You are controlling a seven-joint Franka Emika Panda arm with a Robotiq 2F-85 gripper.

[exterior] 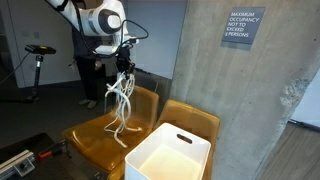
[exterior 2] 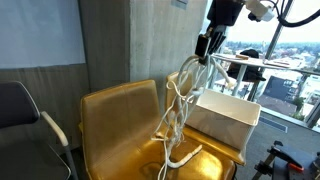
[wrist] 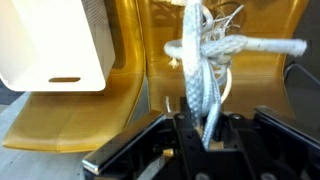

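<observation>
A tangled bundle of white rope (exterior: pixel 121 102) hangs from my gripper (exterior: pixel 125 69), its loose strands dangling above the tan chair seat. In exterior view 2 the rope (exterior 2: pixel 180 115) drops in long loops in front of the chair, and the lowest end seems to reach down near the seat. The wrist view shows the rope (wrist: pixel 203 80) running up between the dark fingers, which are shut on it. A white open box (exterior: pixel 167 157) stands on the neighbouring chair, to the right of the rope in exterior view 1.
Tan chairs (exterior 2: pixel 122 125) stand side by side against a concrete wall (exterior: pixel 225 90). A black chair (exterior 2: pixel 30 128) is at the far left in exterior view 2. Above the box the space is free.
</observation>
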